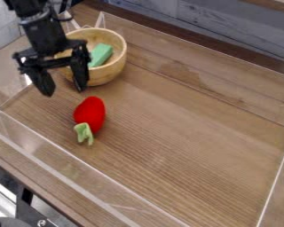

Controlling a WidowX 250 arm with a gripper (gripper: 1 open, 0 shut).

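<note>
My black gripper [60, 85] hangs at the upper left, open, with its fingers apart just beside the left front of a wooden bowl. A red object [90, 113] with a pale green end, shaped like a radish or strawberry toy, lies on the wooden table below and right of the gripper, apart from it.
The wooden bowl [114, 49] holds a green object [100, 53] and is partly hidden by the arm. The centre and right of the table [204, 133] are clear. A pale edge runs along the table's left side.
</note>
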